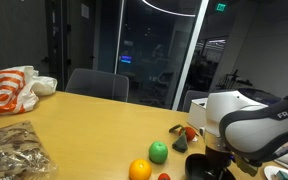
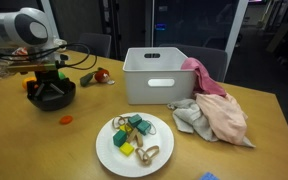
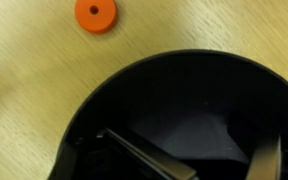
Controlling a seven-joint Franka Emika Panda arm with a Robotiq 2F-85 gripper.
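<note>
A black bowl (image 3: 174,70) fills the lower part of the wrist view. My gripper reaches down into it, its two fingers (image 3: 154,158) spread apart with nothing visible between them. Much of the bowl's inside is dark, so its contents are hard to make out. In exterior view 2 the bowl (image 2: 54,102) stands at the left of the table under my gripper (image 2: 48,80). Beside it on the bare table lies a small orange disc (image 3: 96,14) with a hole in its middle.
Right of the bowl stand a white plate (image 2: 106,150) of small objects and a grey bin (image 2: 149,90); cloths (image 2: 222,118) lie beyond. An orange (image 1: 140,170) and a green ball (image 1: 158,152) are near the bowl. In exterior view 1 the table is clear between the bags at the left and the green ball.
</note>
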